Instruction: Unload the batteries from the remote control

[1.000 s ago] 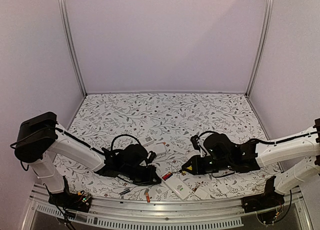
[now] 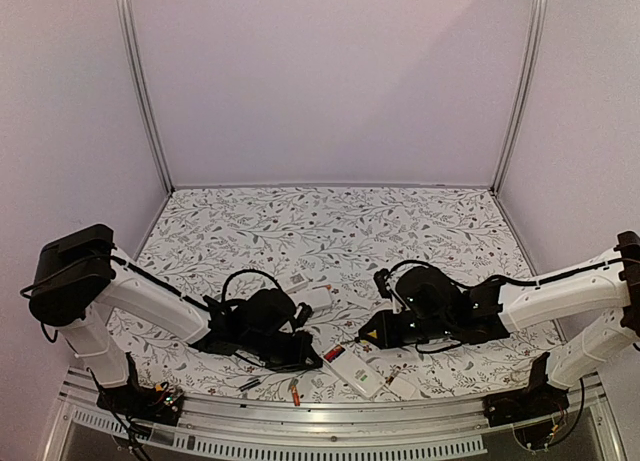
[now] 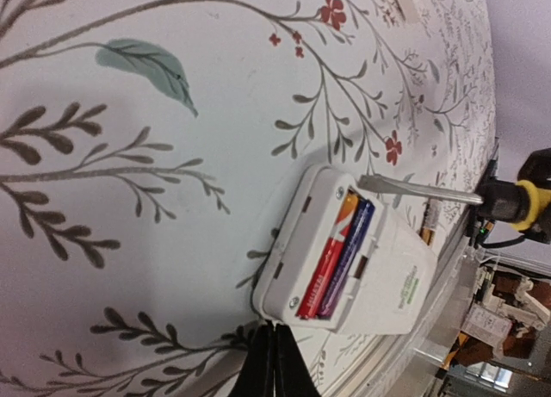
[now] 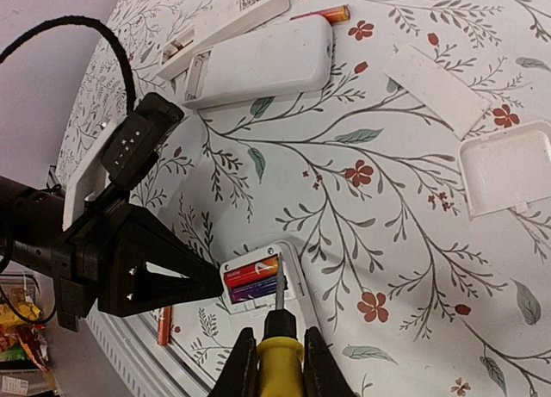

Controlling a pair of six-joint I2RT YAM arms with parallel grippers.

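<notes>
The white remote [image 2: 355, 376] lies open near the table's front, holding a red-orange battery [image 3: 327, 259] and a purple battery [image 3: 344, 263]. My left gripper is shut with nothing visible between its fingers, at the remote's end. My right gripper is shut on a yellow-handled screwdriver [image 4: 282, 362], whose metal shaft reaches over the battery compartment's edge beside the red-orange battery.
Behind lie white cases [image 4: 258, 61], a loose battery [image 4: 336, 15], a white cover [image 4: 435, 87] and a white tray [image 4: 504, 169]. Another loose battery [image 2: 295, 394] lies at the front edge. The back table is clear.
My right gripper with the screwdriver has shifted slightly back from where it was about a second ago. The left arm and remote look unchanged.
</notes>
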